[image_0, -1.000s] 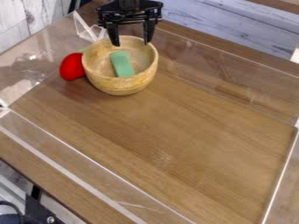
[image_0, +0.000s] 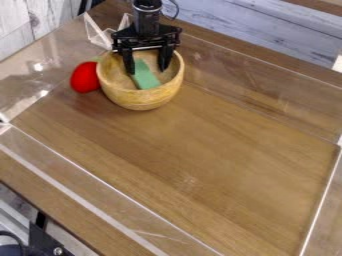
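Note:
A light wooden bowl (image_0: 140, 95) sits on the wooden table, with a green block (image_0: 146, 77) lying inside it. My black gripper (image_0: 144, 60) is over the bowl from the back, its open fingers reaching down inside the rim on either side, near the upper end of the green block. A red round object (image_0: 84, 78) lies just left of the bowl.
The wooden table (image_0: 221, 155) is clear to the right and in front of the bowl. A pale plank wall stands along the back right, and the table's left edge is at the lower left.
My gripper has moved down and forward from above the back of the bowl, its fingers now inside the bowl. The bowl and objects have shifted slightly to the right.

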